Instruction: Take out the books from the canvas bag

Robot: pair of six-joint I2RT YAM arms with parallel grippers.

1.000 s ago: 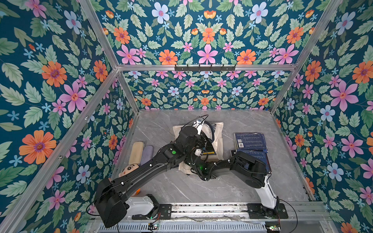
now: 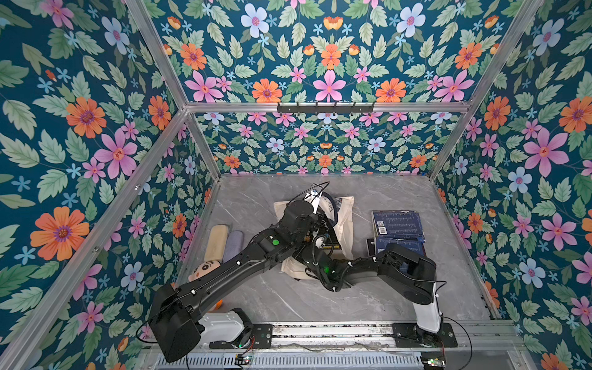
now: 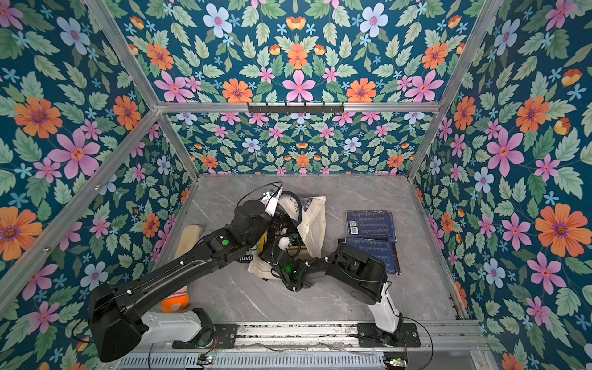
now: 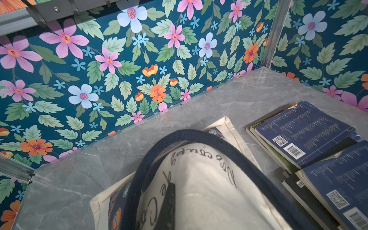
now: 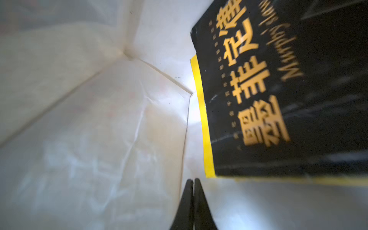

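The cream canvas bag [image 2: 347, 231] with a navy handle [image 4: 184, 134] lies mid-table, its mouth toward my arms. In the left wrist view my left gripper pinches its raised cloth; one dark finger shows, the other is hidden behind the fabric. Inside the bag, a black book [image 5: 314, 95] with gold lettering and yellow edges fills the upper right of the right wrist view. Below its lower corner my right gripper is shut, its tips together and nothing between them. The book is clear of those fingers.
Blue-backed books [image 2: 397, 224] lie stacked to the bag's right. At the left are a beige roll [image 2: 215, 243], a purple roll [image 2: 233, 244] and a round-faced toy [image 2: 204, 269]. Bare table surrounds the bag, widest at the front.
My right arm has shifted toward the table's front.
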